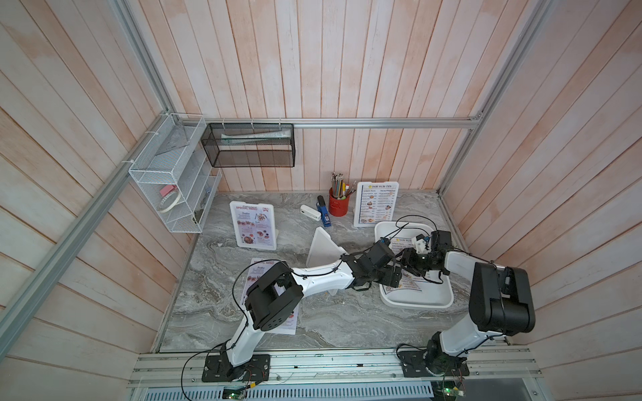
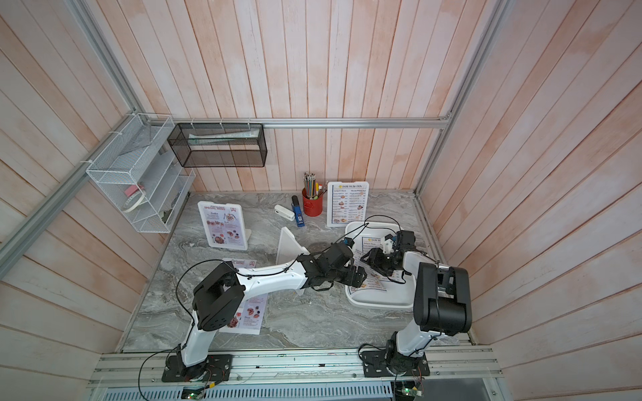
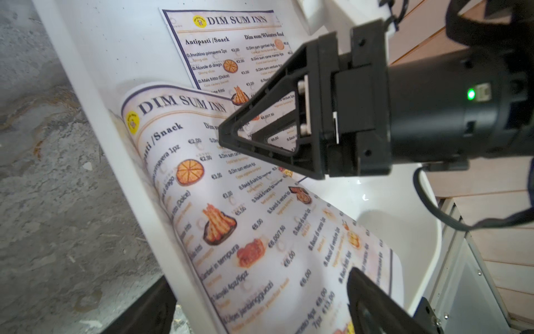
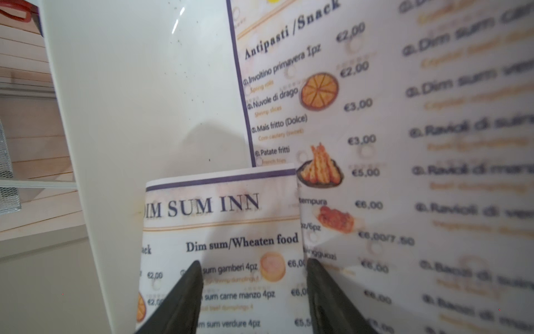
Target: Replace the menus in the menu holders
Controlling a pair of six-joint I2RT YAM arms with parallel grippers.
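Observation:
Two Dim Sum Inn menus lie in the white tray (image 1: 438, 294); the nearer one (image 3: 250, 256) bows up against the tray's wall, the other (image 3: 194, 33) is flatter. My left gripper is open over the nearer menu, at the tray's left side. My right gripper hangs low over the menus, fingertips apart over the smaller-looking sheet's heading area; whether paper lies between them is unclear. An upright holder (image 1: 376, 204) shows a Dim Sum menu, another (image 1: 252, 226) a purple menu. A white holder (image 1: 322, 248) sits behind my left arm, with loose sheets (image 1: 287, 324) beneath it.
A red pen cup (image 1: 338, 206), white stapler (image 1: 309, 212) and blue object (image 1: 324, 215) stand at the back. A white wire rack (image 1: 167, 173) and black basket (image 1: 247, 153) hang on the walls. The front edge beside the tray is clear.

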